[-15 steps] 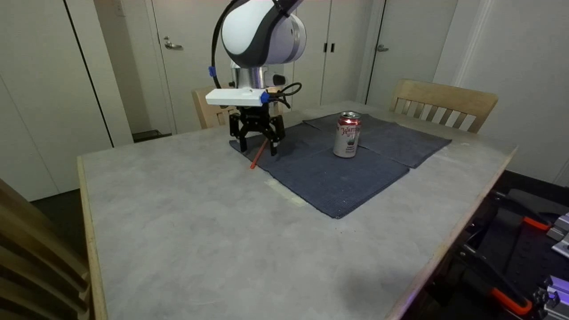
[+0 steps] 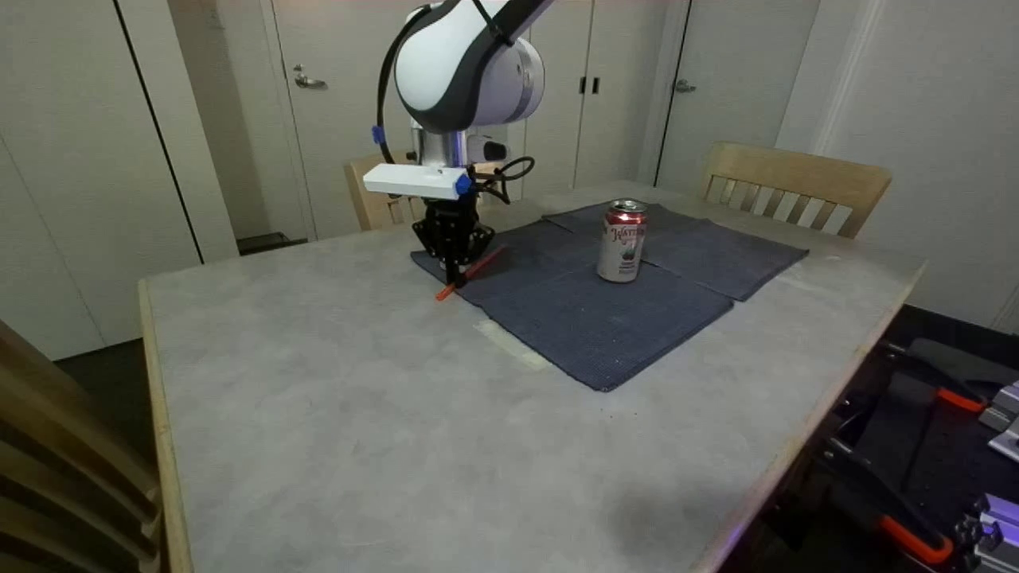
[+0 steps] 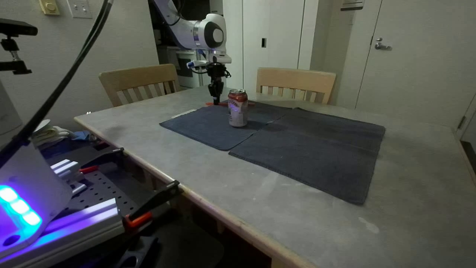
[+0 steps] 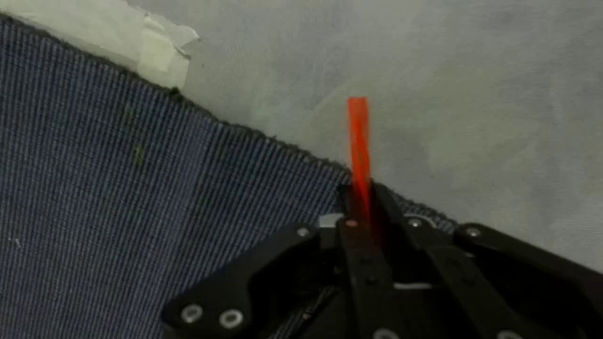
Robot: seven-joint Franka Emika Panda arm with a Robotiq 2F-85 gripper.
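A thin orange-red straw (image 4: 359,135) runs between my gripper's fingertips (image 4: 387,204) in the wrist view, its near end poking out past them over the bare table. My gripper (image 2: 456,281) points down at the left edge of the dark cloth, very low over it. The two fingers stand close together, one on each side of the straw; whether they press on it cannot be told. A silver and red soda can (image 2: 622,243) stands upright on the cloth, to the right of the gripper and apart from it.
Dark cloths (image 2: 602,329) cover the table's far part. Pale tape (image 2: 511,343) lies along the cloth's edge. The grey tabletop (image 2: 382,411) is clear at the front and left. Wooden chairs (image 3: 296,78) stand round the table.
A second ago the fingers stood wide apart; they have come together around the straw. The straw has turned, tilting further over to the right at its far end. The can has not moved.
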